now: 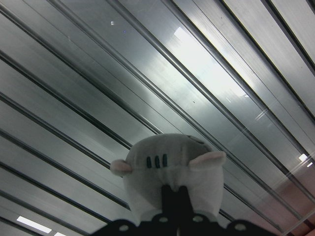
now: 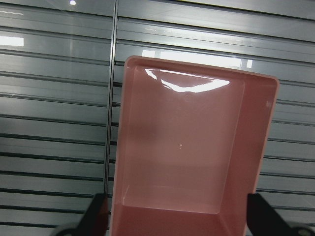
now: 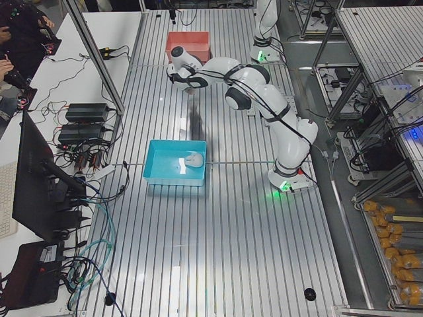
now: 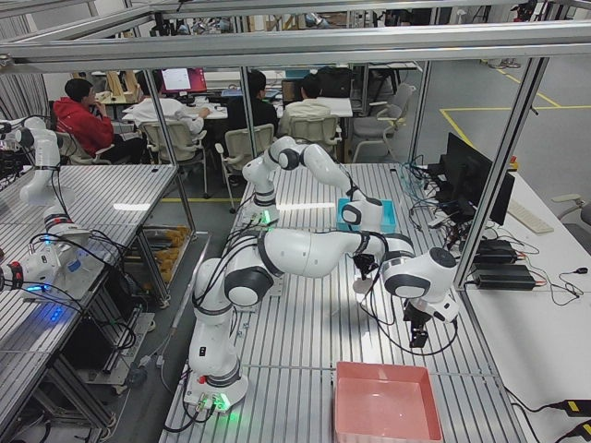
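Note:
A grey plush toy [image 1: 172,152] with pink ears hangs over the slatted table, pinched by my left gripper, whose black fingers are together on it. In the camera right view it is partly hidden behind an arm. My right gripper stands open above the empty red bin [image 2: 179,142], one finger at each lower side of the right wrist view; the bin [image 4: 388,397] is at the near end in the camera right view. In the camera left view a pale object [image 3: 194,159] lies in the blue bin [image 3: 158,175].
The two arms reach over the middle of the metal table [image 3: 231,251], close to each other. A monitor [image 3: 36,178], power boxes and cables line the table's left side. The table's near part in the camera left view is clear.

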